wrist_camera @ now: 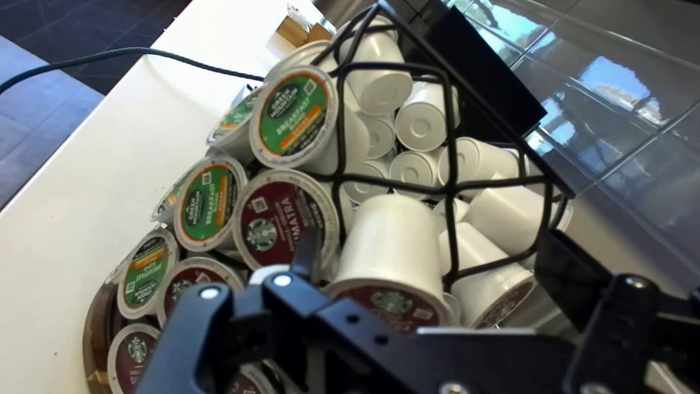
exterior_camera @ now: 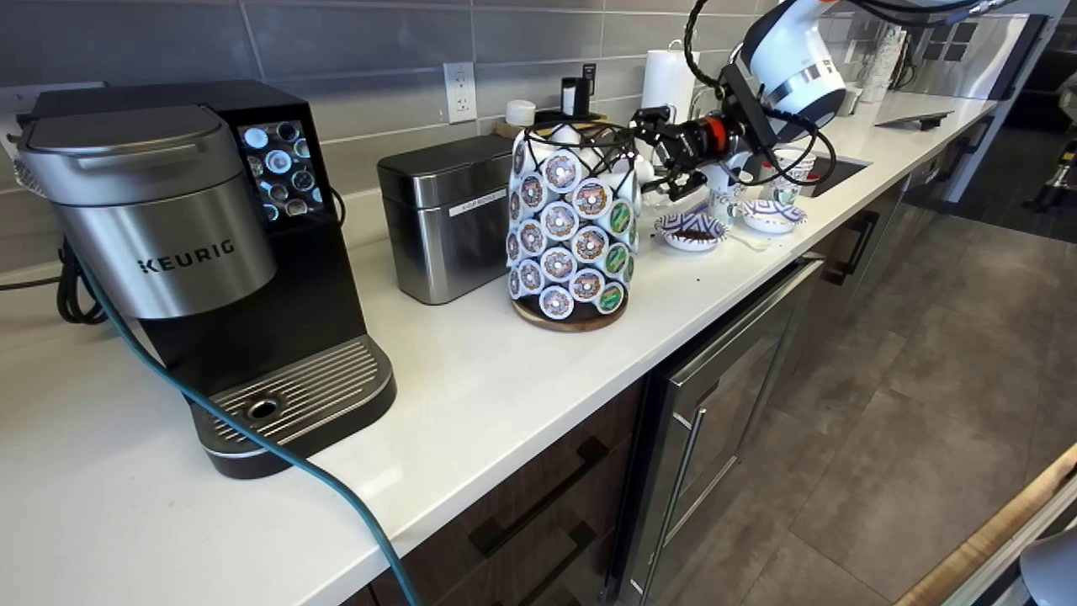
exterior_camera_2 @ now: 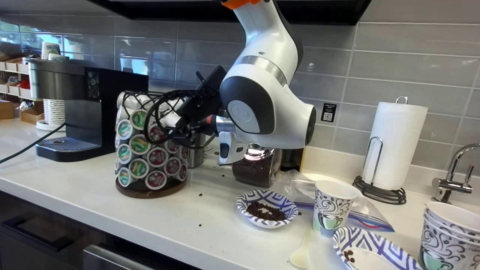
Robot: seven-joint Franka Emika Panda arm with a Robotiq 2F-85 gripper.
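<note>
A round wire carousel of coffee pods (exterior_camera: pixel 572 237) stands on a wooden base (exterior_camera_2: pixel 150 191) on the counter. At its upper rim is my gripper (exterior_camera: pixel 654 151), on the side away from the coffee maker. Its fingers are open in the wrist view, with one dark finger (wrist_camera: pixel 307 255) left of a white pod (wrist_camera: pixel 394 242) and the other finger (wrist_camera: pixel 569 279) to the right. That pod lies sideways at the wire edge, its dark red Starbucks lid toward me. More white pods fill the carousel's inside. Whether the fingers touch the pod or wires cannot be told.
The Keurig coffee maker (exterior_camera: pixel 167 237) and a steel box (exterior_camera: pixel 444 217) stand near the carousel. Beyond lie a patterned bowl of beans (exterior_camera_2: pixel 266 209), a paper cup (exterior_camera_2: pixel 332 204), a spoon (exterior_camera_2: pixel 300 257) and a plate (exterior_camera_2: pixel 373 252). The counter's front strip is mostly clear.
</note>
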